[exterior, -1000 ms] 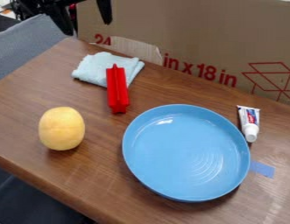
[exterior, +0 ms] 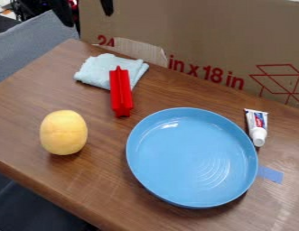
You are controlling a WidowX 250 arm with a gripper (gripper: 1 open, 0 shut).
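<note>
My gripper point(exterior: 85, 9) is at the top left, above the back of the table, with its dark fingers apart and nothing seen between them; its upper part is cut off. Below it a light blue folded cloth point(exterior: 94, 69) lies on the table, with a red bar-shaped object point(exterior: 120, 90) just in front. A yellow round fruit-like object point(exterior: 63, 133) sits at the left front. A blue plate point(exterior: 192, 158) occupies the right front, and a white toothpaste tube point(exterior: 257, 128) lies beside its upper right.
The wooden table point(exterior: 116, 189) has bare room around the front left. A cardboard box wall point(exterior: 212, 36) stands along the back. A small piece of blue tape point(exterior: 270, 174) is at the right, and grey fabric point(exterior: 25, 54) lies beyond the left edge.
My gripper has shifted very slightly at the top of the view; the objects on the table have not moved.
</note>
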